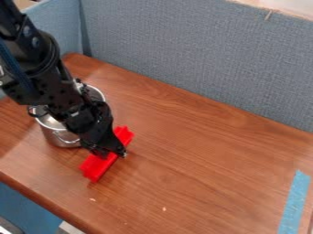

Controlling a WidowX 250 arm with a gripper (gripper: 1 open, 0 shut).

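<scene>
A red bar-shaped object [94,168] lies on the wooden table at the lower left, running diagonally. The black arm reaches down from the upper left, and its gripper [113,150] is low over the red object's middle, touching or nearly touching it. The fingers are dark and partly hidden, so I cannot tell whether they are closed on it. Behind the arm stands a steel pot [59,132], largely covered by the arm.
Grey padded walls [196,55] border the table at the back and left. A light blue strip [294,201] lies at the right edge. The middle and right of the wooden table [208,155] are clear.
</scene>
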